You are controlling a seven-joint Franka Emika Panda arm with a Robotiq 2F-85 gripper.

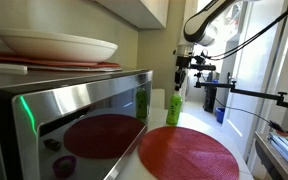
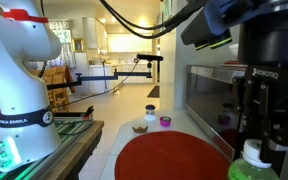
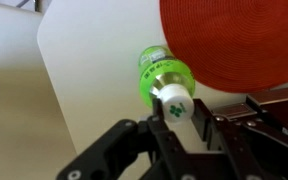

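A green bottle with a white cap stands upright at the far side of the red round mat. My gripper is above it, shut on the bottle's top. In exterior view 2 the bottle shows at the lower right, under the dark gripper body. From the wrist, the white cap sits between the fingertips, with the green body beyond it, beside the red mat. Whether the bottle's base touches the table is hard to tell.
The glossy oven-like front along one side mirrors the mat and a green bottle. A white bowl rests above it. Small jars stand beyond the mat. The mat itself is bare.
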